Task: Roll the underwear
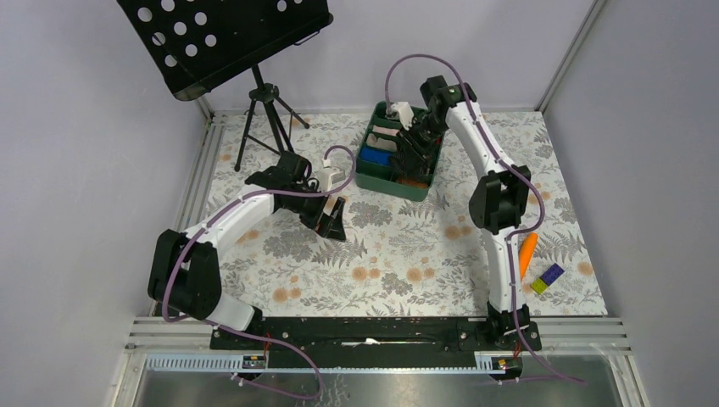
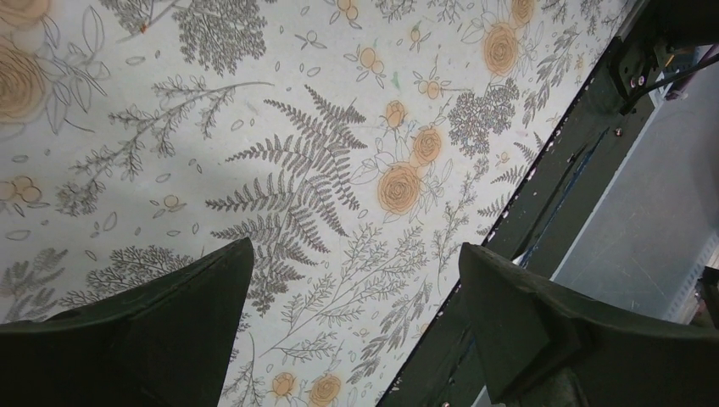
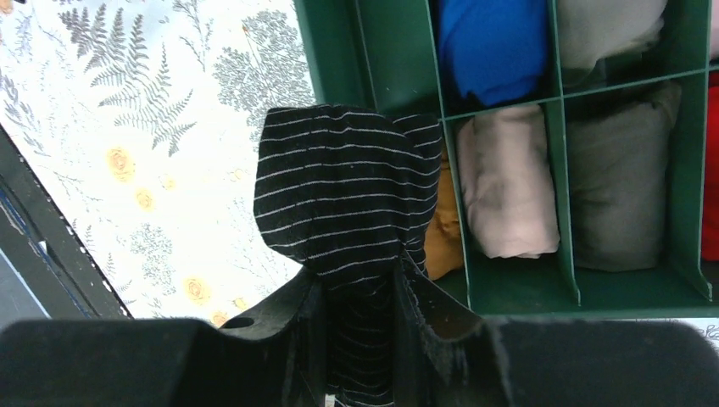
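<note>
A black cloth with thin white stripes point(image 3: 343, 191) hangs in the grip of my right gripper, over the near corner of the green divided box point(image 1: 390, 191). The cloth runs down between the fingers in the right wrist view. Other compartments hold rolled cloths: blue point(image 3: 492, 51), pale pink point(image 3: 506, 182), grey point(image 3: 619, 186), and mustard point(image 3: 445, 220) partly under the striped one. My left gripper point(image 1: 326, 222) is open above the bare floral mat point(image 2: 356, 153), left of the box, with nothing between its fingers.
A black music stand point(image 1: 267, 97) stands at the back left. An orange object point(image 1: 528, 252) and a purple-and-green block point(image 1: 549, 275) lie at the right. The middle and front of the mat are clear.
</note>
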